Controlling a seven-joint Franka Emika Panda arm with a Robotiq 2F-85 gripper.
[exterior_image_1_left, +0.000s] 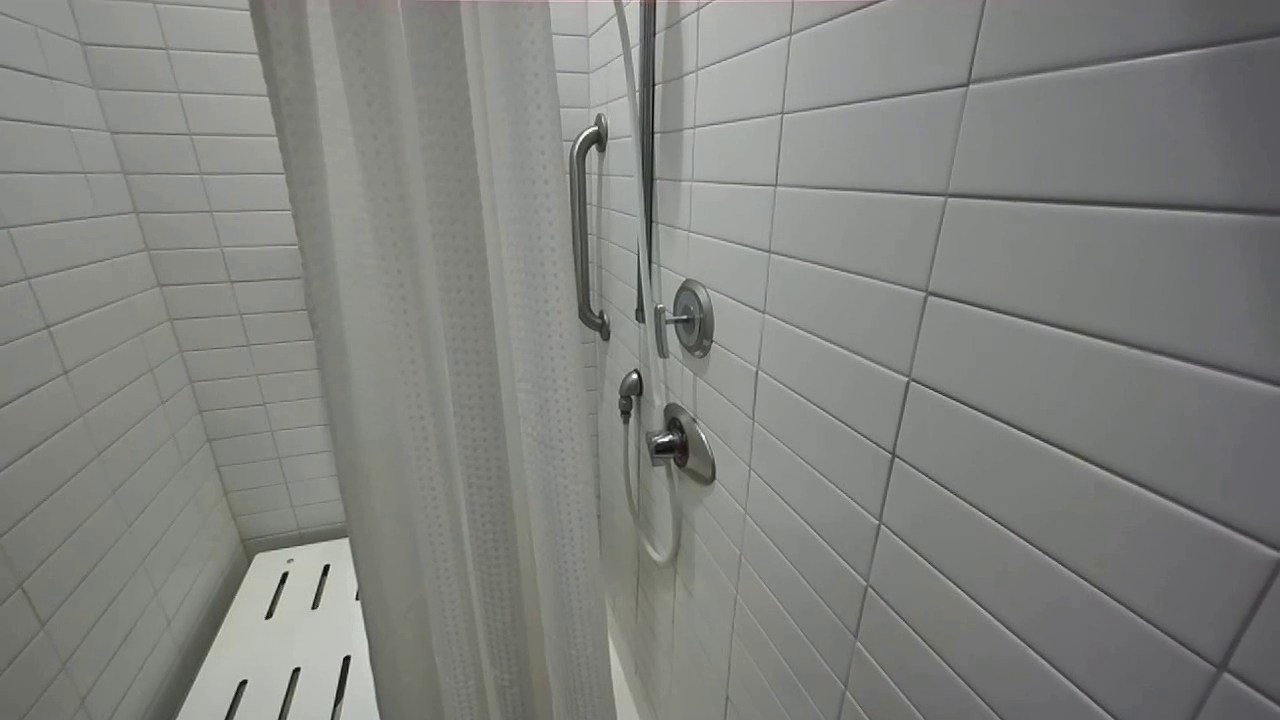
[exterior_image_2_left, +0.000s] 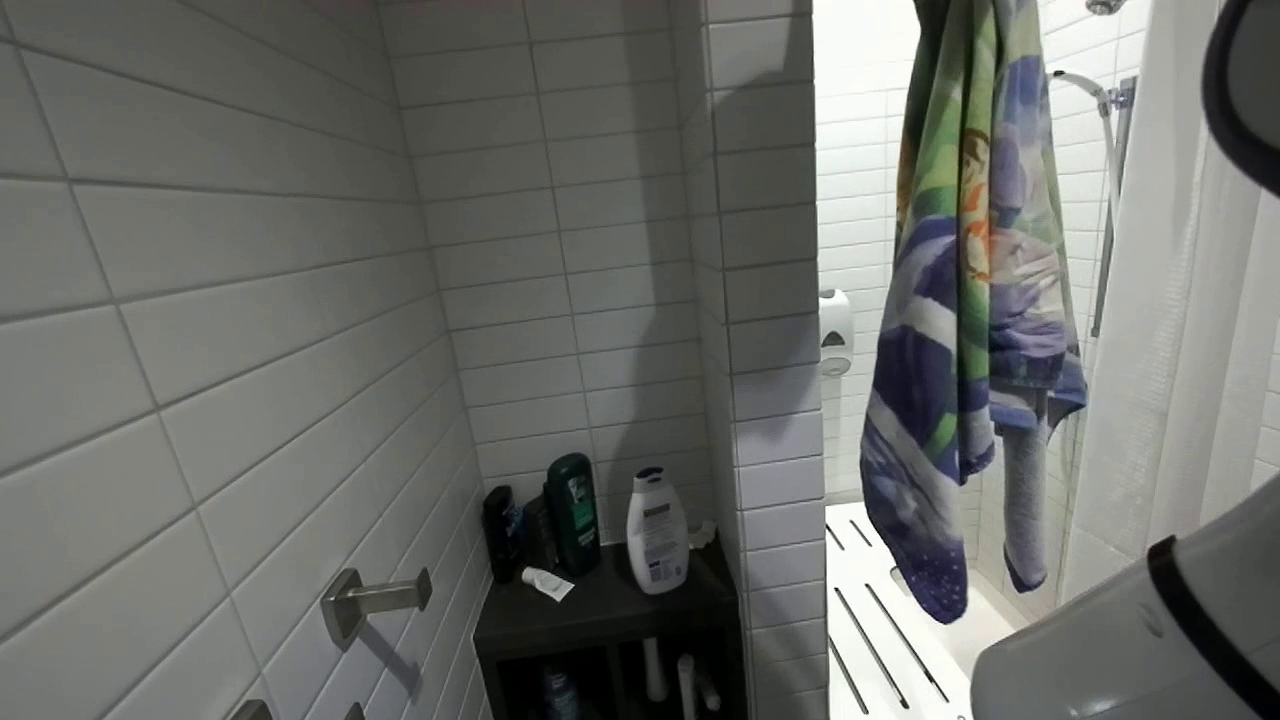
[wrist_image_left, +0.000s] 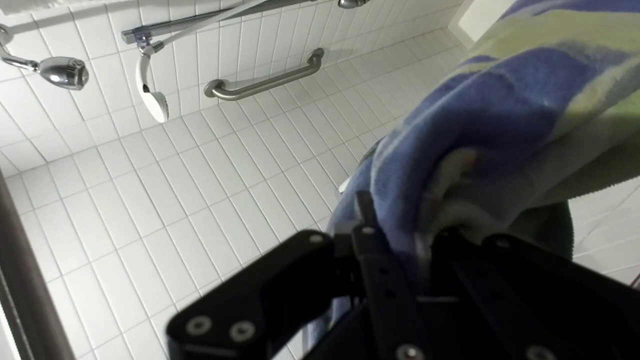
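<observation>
A colourful towel, purple, green and white, hangs down in exterior view 2 in front of the shower opening, above the slatted bench. Its top runs out of that frame. In the wrist view the bunched towel fills the right side, and my gripper is shut on a fold of it. The fingers are dark and partly blurred, with the cloth rising from between them. Exterior view 1 shows neither the gripper nor the towel.
A white shower curtain hangs beside the slatted bench. Shower valves and a grab bar are on the tiled wall. Bottles stand on a dark shelf, near a wall hook.
</observation>
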